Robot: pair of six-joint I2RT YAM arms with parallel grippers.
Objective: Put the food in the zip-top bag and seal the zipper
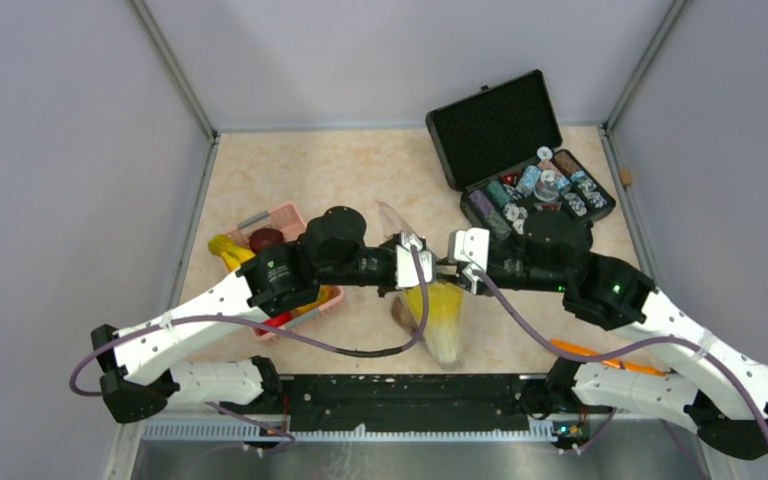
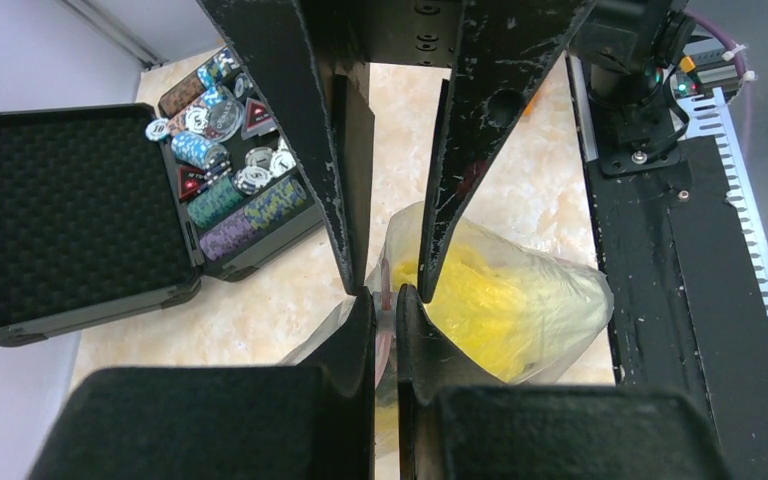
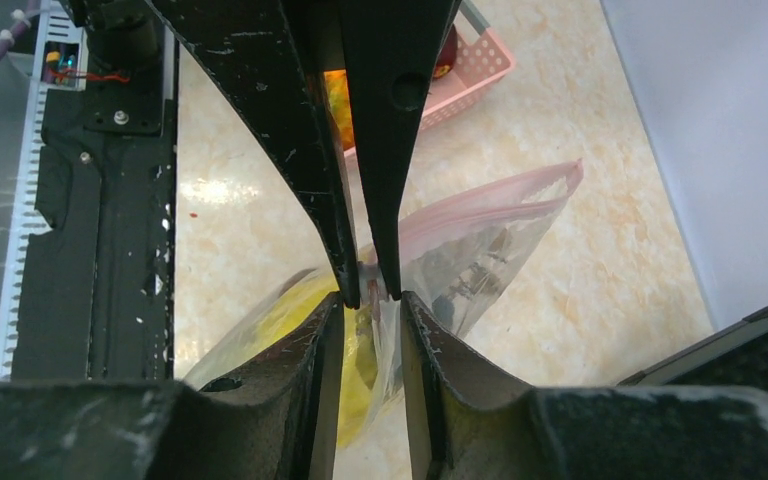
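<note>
The clear zip bag with yellow food (image 1: 438, 320) (image 2: 500, 300) (image 3: 290, 330) lies in the middle of the table, its pink zipper edge (image 3: 480, 210) raised. My left gripper is shut on a thin part of the zipper, near where yellow food shows inside. My right gripper faces it from the other side, part open, its fingertips either side of the same stretch of zipper, very close to the left fingertips. In the top view both fingertips are mostly hidden under the wrists.
A pink basket of food (image 1: 293, 215) sits at the left. An open black case of chips (image 1: 485, 120) (image 2: 80, 220) stands at the back right. An orange item (image 1: 582, 352) lies at the front right. The back middle is clear.
</note>
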